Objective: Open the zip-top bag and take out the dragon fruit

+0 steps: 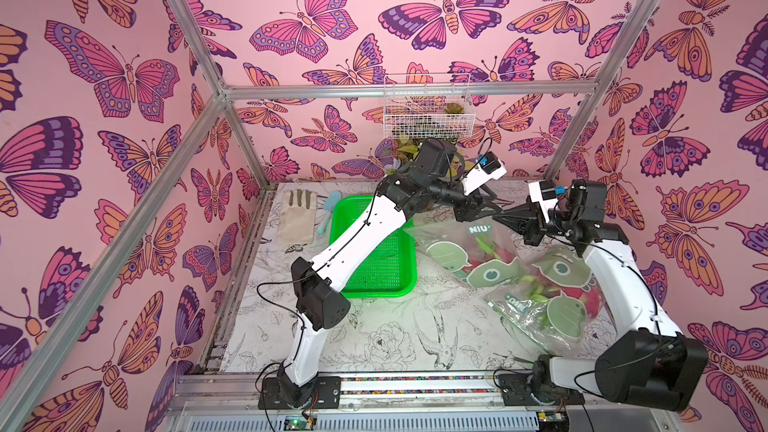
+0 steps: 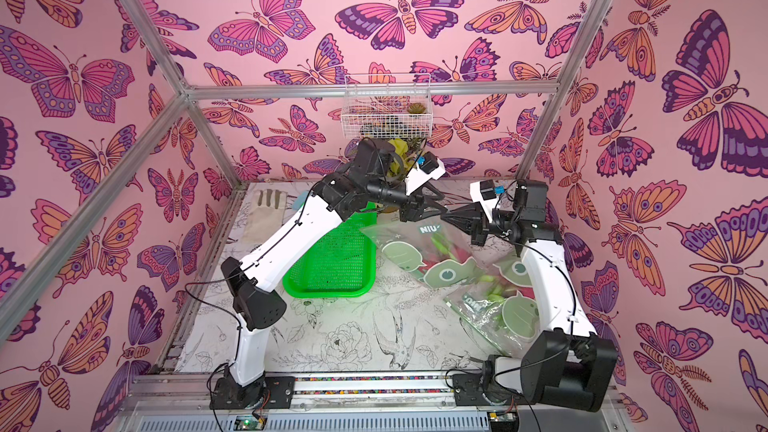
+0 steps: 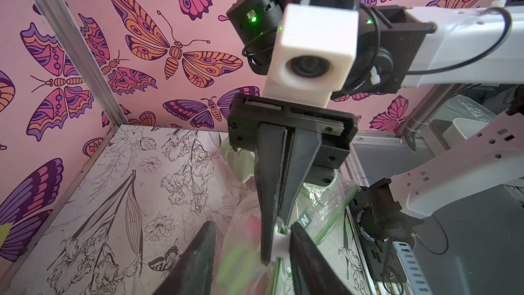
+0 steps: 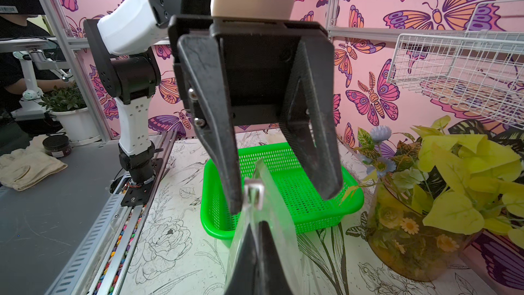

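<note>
A clear zip top bag [image 1: 472,254] with green printed shapes lies right of the basket, pinkish-red and green fruit showing through it. Its upper edge is raised, and my right gripper is shut on the thin film there. At that edge sits a small white slider [image 3: 281,241], close to the right fingertips. My left gripper [image 1: 489,212] faces the right one, its fingers [image 4: 322,169] spread around the raised edge. In the right wrist view the slider is near one left finger, and whether they touch is unclear.
Further bagged fruit [image 1: 560,304] lies at the table's right. An empty green basket [image 1: 376,294] stands beneath the left arm. Behind are a flower pot [image 4: 414,235] and a wire rack [image 1: 428,124]. The table's front middle is clear.
</note>
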